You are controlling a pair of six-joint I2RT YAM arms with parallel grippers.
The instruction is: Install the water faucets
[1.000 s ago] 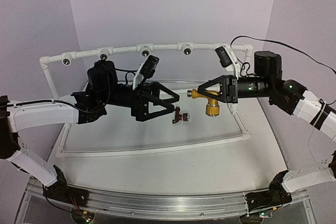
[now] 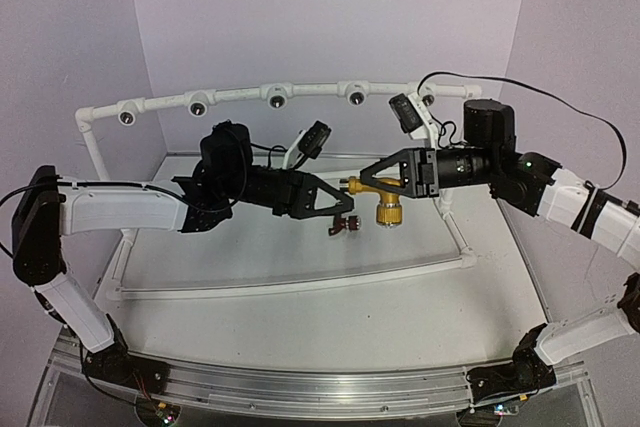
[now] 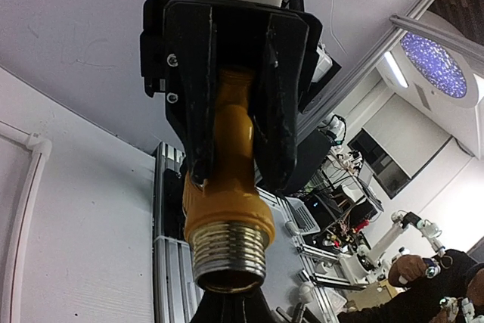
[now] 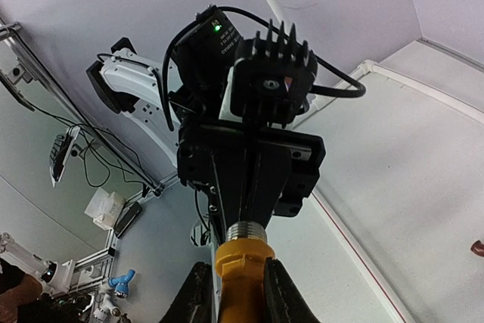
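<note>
A yellow faucet (image 2: 389,209) hangs in the air, its wide outlet down. Between the fingers of my right gripper (image 2: 368,179) its body is clamped, as the left wrist view also shows. A silver threaded end (image 4: 246,231) of the faucet (image 3: 231,194) points at my left gripper (image 2: 347,199). That gripper's fingers look drawn together, their tips at the threaded end; whether they pinch it cannot be told. Below the left fingertips in the top view, a red-brown faucet (image 2: 345,225) lies on the white board.
Behind the arms runs a white pipe (image 2: 235,95) with several dark-mouthed sockets, one of them (image 2: 277,97) near the middle. The white board (image 2: 230,247) inside the pipe frame is mostly bare. A black cable (image 2: 560,97) loops over the right arm.
My left gripper has moved right and its fingers have drawn together. The right gripper has shifted left, carrying the yellow faucet, so the two now nearly touch. The red-brown faucet has hardly moved.
</note>
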